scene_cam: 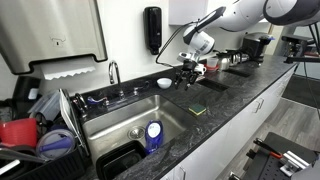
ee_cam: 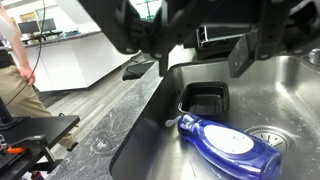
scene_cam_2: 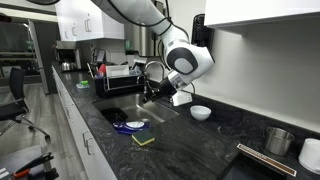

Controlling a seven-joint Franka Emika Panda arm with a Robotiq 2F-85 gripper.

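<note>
A blue bottle [ee_cam: 232, 145] with a white label lies in the steel sink [ee_cam: 290, 80] in the wrist view. Close by is a black square tub [ee_cam: 205, 98], set in the sink's corner. My gripper shows as dark, blurred fingers at the top of that view, open and apart from the bottle. In exterior view 1 the bottle [scene_cam: 153, 136] shows near the sink's front edge, the tub [scene_cam: 122, 158] to its left. The white arm [scene_cam: 200, 48] reaches down over the counter beyond the sink; its gripper is small and hard to make out there.
A yellow-green sponge [scene_cam: 197, 109] rests on the dark counter to the right of the sink. Behind it stands a white bowl [scene_cam: 166, 83]. A rack of dishes [scene_cam: 65, 145] is at the sink's left. Steel pots [scene_cam_2: 278, 140] stand on the counter's far side.
</note>
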